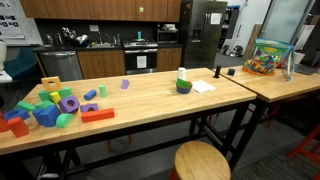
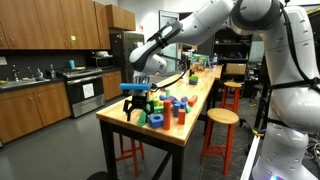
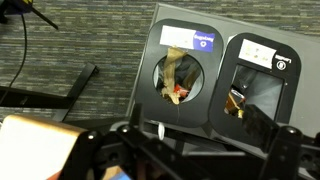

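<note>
In the wrist view my gripper stands open, with its dark fingers far apart and nothing between them. Below it, on the floor, is a bin unit with a round opening [image 3: 178,78] on the left and a square opening [image 3: 257,92] on the right, both holding some litter. On the wooden table lie colourful blocks, among them a long red block [image 1: 98,115], a purple ring [image 1: 69,104], a blue block [image 1: 46,116] and an orange block [image 1: 51,84]. The white arm [image 2: 152,65] reaches down near the blocks' end of the table.
A green bowl [image 1: 184,87] and white paper [image 1: 203,86] lie farther along the table. A round stool [image 1: 202,161] stands in front. At the wrist view's lower left shows the table edge [image 3: 35,145]. Much of the tabletop's middle is bare.
</note>
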